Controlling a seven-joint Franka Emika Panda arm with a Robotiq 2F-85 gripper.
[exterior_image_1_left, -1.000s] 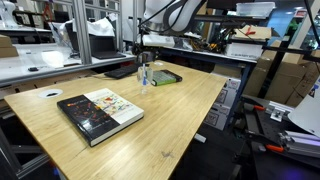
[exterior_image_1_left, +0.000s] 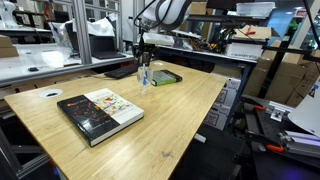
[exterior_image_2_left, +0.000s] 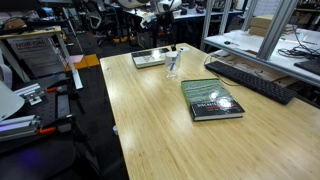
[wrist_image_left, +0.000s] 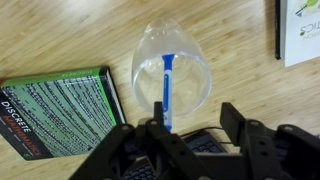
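A clear cup (wrist_image_left: 205, 78) with a blue pen (wrist_image_left: 168, 80) in it appears below my gripper in the wrist view. The same cup (exterior_image_1_left: 146, 76) stands upright on the wooden table in exterior view 1, and exterior view 2 shows the cup (exterior_image_2_left: 172, 66) between two books. My gripper is open, its dark fingers apart at the lower edge of the wrist view. Above the cup, the gripper (exterior_image_1_left: 144, 52) is small and dark in exterior view 1. Contact between fingers and pen or cup cannot be made out.
A green book (exterior_image_2_left: 212, 99) lies on one side of the cup. Opposite is a thick book with a pale cover (exterior_image_1_left: 112, 106). Behind them lies a black keyboard (exterior_image_2_left: 250, 82). The wooden tabletop (exterior_image_2_left: 160, 135) is bare towards exterior view 2's camera.
In exterior view 1 my gripper has shifted slightly to the right and down, nearer the cup. Cup and books have stayed where they were.
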